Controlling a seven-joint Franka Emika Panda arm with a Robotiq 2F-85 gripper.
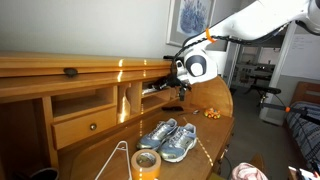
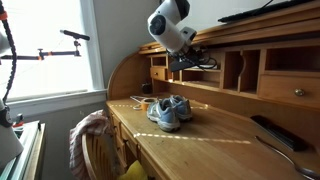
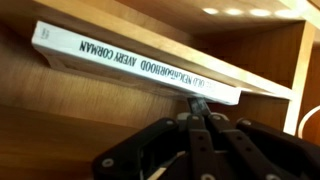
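A white book spine (image 3: 130,62), printed with dark lettering that reads upside down, lies under a wooden board in the wrist view. My gripper has its fingertips together at the spine's lower edge, near the right end. The fingers look shut, and nothing clearly shows between them. Whether the fingertips touch the book is hard to tell. In exterior view 1 the white arm (image 1: 195,66) reaches in to the desk's back shelves, with the gripper largely lost among dark shapes.
Grey-blue sneakers (image 1: 178,143) stand on the wooden desk, with a roll of tape (image 1: 146,160) close by. A dark box (image 2: 279,132) and a thin metal tool (image 2: 286,157) lie farther along. Wooden dividers and shelf boards (image 3: 275,76) closely surround the gripper.
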